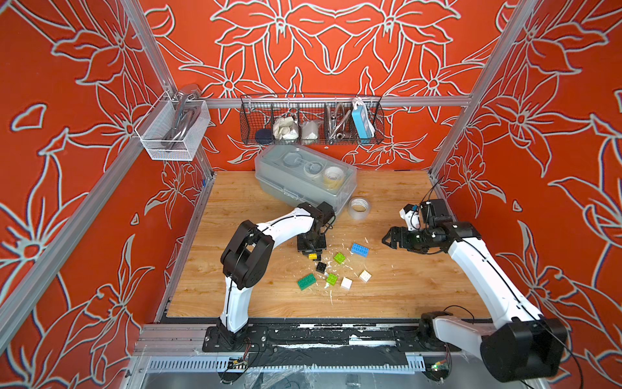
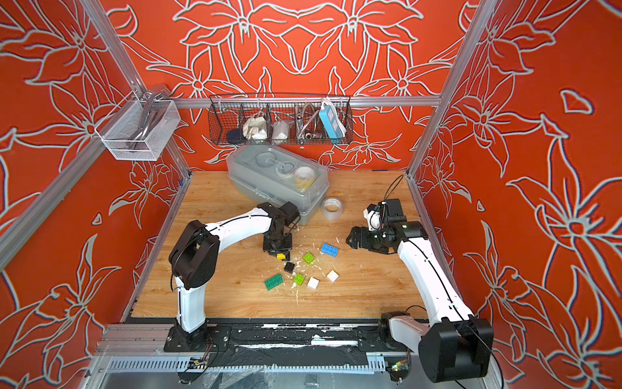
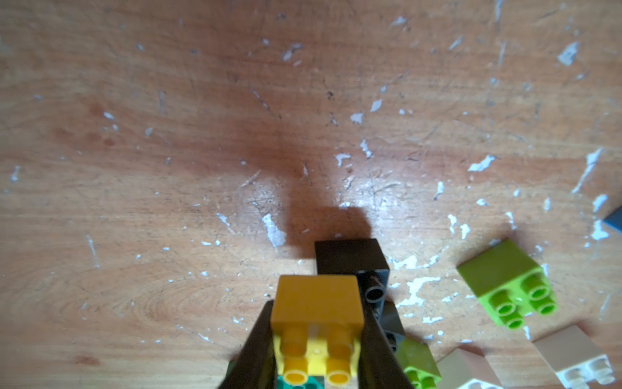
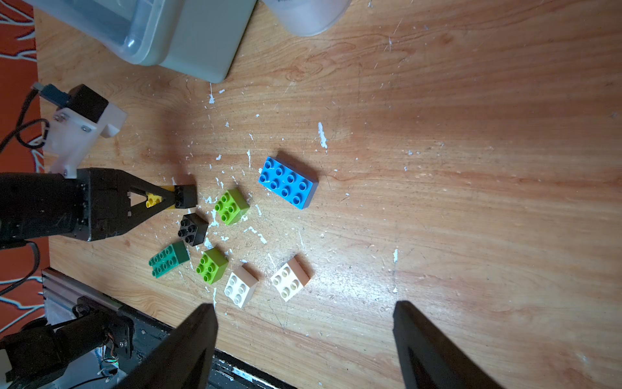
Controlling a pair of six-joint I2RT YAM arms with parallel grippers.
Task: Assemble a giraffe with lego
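Note:
In the left wrist view a yellow brick [image 3: 316, 304] sits between the fingers of my left gripper, partly over a black brick [image 3: 343, 254]; whether the fingers grip it firmly is hard to tell. A second black brick [image 4: 192, 229], two lime bricks [image 4: 230, 206] [image 4: 210, 264], two pale bricks [image 4: 241, 285] [image 4: 289, 278], a green brick [image 4: 167, 258] and a blue brick [image 4: 285, 182] lie apart on the table. My right gripper is open and empty above the table, right of the bricks.
A lidded translucent box [image 1: 285, 175] stands at the back, with a tape roll [image 1: 359, 208] beside it. Wire baskets [image 2: 139, 136] hang above. The table's right half is largely clear.

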